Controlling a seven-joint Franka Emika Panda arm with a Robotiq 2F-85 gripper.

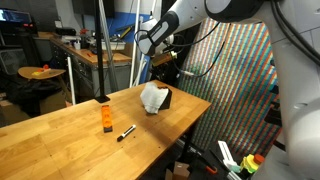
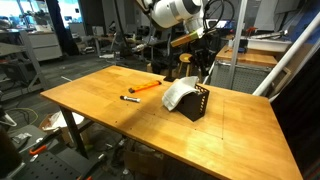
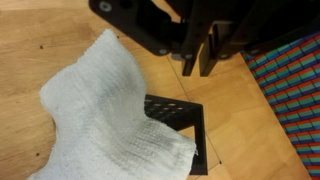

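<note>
A white cloth lies draped over a black open-sided box on the wooden table. In the wrist view, the cloth fills the lower left and covers much of the box. My gripper is above the box, its dark fingers close together and apart from the cloth. A narrow gap shows between them, and I see no object there. Whether they count as shut is unclear. From outside, the gripper is small and dark above the box.
An orange object and a small black-and-white stick-like item lie on the table to the left of the box. A colourful patterned surface lies beyond the table's edge. Much of the tabletop is bare.
</note>
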